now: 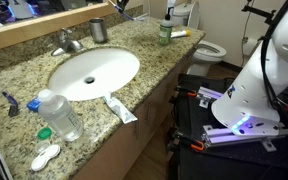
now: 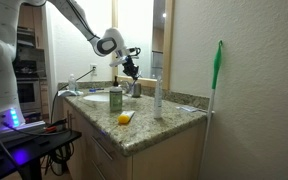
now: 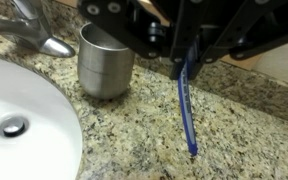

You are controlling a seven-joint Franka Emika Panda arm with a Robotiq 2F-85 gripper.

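Observation:
In the wrist view my gripper is shut on a slim blue stick (image 3: 188, 118), perhaps a pen or toothbrush handle, which hangs down over the granite counter. To its left in that view stands a metal cup (image 3: 105, 65), upright, with the stick apart from it. Exterior view 1 shows the cup (image 1: 98, 30) behind the sink, the stick (image 1: 134, 17) to its right, and my gripper (image 1: 122, 5) at the top edge. In exterior view 2 the gripper (image 2: 134, 70) is above the cup (image 2: 135, 90). The stick's gripped end is hidden.
The white sink (image 1: 94, 75) and faucet (image 1: 66, 43) lie left of the cup. A green soap bottle (image 1: 166, 31) and a yellow tube (image 2: 125, 117) occupy the right end. A clear bottle (image 1: 59, 115) stands at the near left. Counter between cup and soap is clear.

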